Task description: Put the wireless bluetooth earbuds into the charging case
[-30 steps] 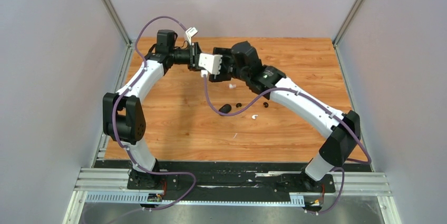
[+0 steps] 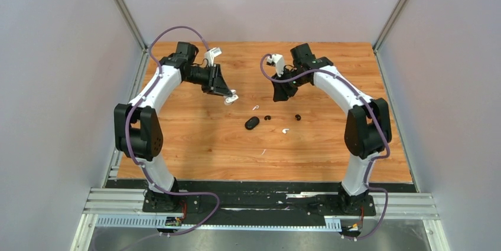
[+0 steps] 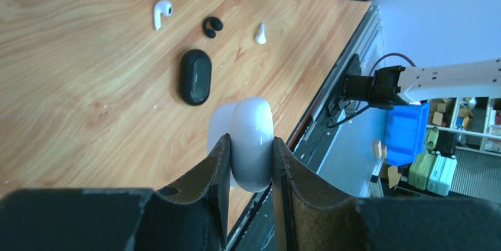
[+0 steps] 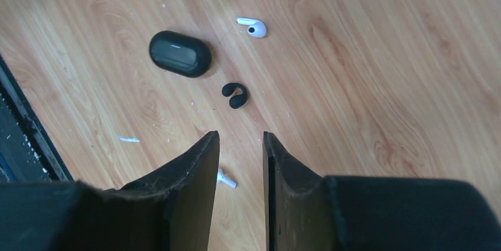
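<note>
The white charging case (image 3: 252, 144) is pinched between the fingertips of my left gripper (image 2: 229, 94), held above the table; whether its lid is open cannot be told. Empty, with a gap between its fingers, my right gripper hangs over the table to the right of the case. One white earbud (image 4: 254, 27) lies on the wood behind the black case, its stem and round head both showing. Another white earbud (image 2: 285, 130) rests farther forward and right; a right finger partly covers this earbud (image 4: 227, 180) in the right wrist view.
A black oblong case (image 2: 252, 123) lies mid-table. Beside it is a curved black piece (image 4: 236, 95), and a further black piece (image 2: 298, 117) sits to the right. A thin white sliver (image 2: 263, 152) lies toward the front. Much bare wood surrounds them.
My right arm has drawn away from the left gripper, rightward and forward. The rear earbud has shifted and now lies more to the left. The left gripper and white case moved slightly forward.
</note>
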